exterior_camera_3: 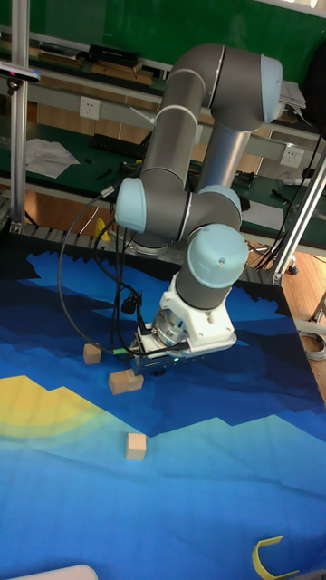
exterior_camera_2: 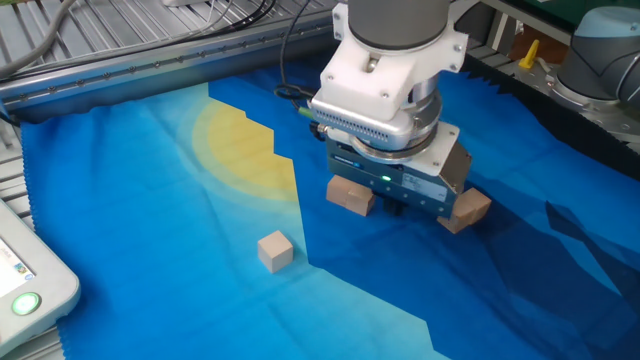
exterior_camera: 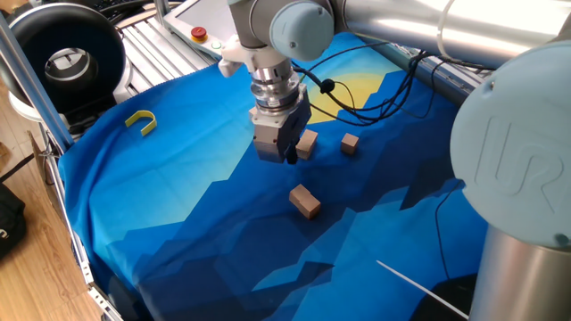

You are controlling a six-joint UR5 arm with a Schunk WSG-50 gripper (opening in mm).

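My gripper [exterior_camera_2: 393, 210], a wide grey metal body with short dark fingers, points down low over the blue cloth. In exterior view 2 the fingers show as one dark stub under the middle of the body, so it looks shut, with no block visible between them. One wooden block [exterior_camera: 307, 144] stands right beside the fingers, partly covered. Another small block [exterior_camera: 350, 144] lies further right. A longer wooden piece [exterior_camera: 304, 201] rests nearer the exterior view 1 camera; exterior view 2 shows a wooden piece [exterior_camera_2: 466, 210] at the body's right end. A pale cube [exterior_camera_2: 276, 251] sits apart on the light area.
A yellow hook-shaped piece [exterior_camera: 141, 121] lies on the cloth's far left. Dark cables [exterior_camera: 352, 111] hang beside the wrist. A thin white strip sticks out from my arm, above the cloth. The left part of the cloth is mostly clear.
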